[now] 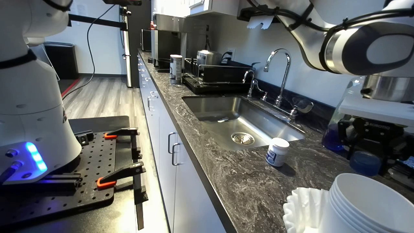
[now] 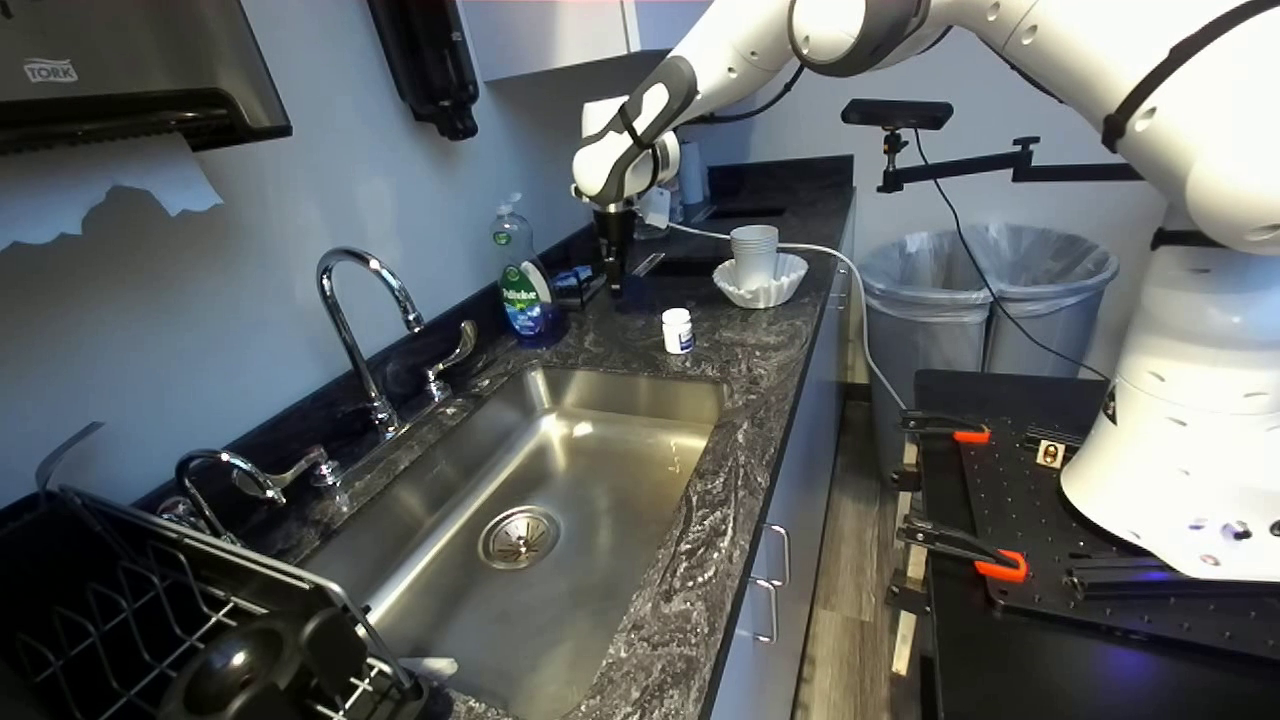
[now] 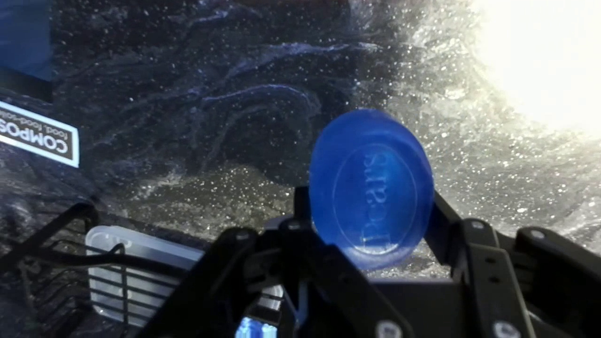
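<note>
A translucent blue oval bar of soap with raised lettering on its face is between the fingers of my gripper, which is shut on it. In exterior view 1 the same blue object (image 1: 365,162) hangs under my gripper, over the dark counter at the right. In exterior view 2 my gripper (image 2: 614,282) points down near the dish soap bottle (image 2: 524,288), and the blue object is hard to make out there. A white bottle with a blue label (image 1: 277,152) stands upright on the counter beside the sink, apart from my gripper.
A black wire rack (image 3: 73,259) appears low in the wrist view. White stacked cups (image 2: 755,254) and paper filters (image 2: 768,292) stand farther along the counter (image 1: 233,171). The steel sink (image 1: 211,116) is beyond the white bottle.
</note>
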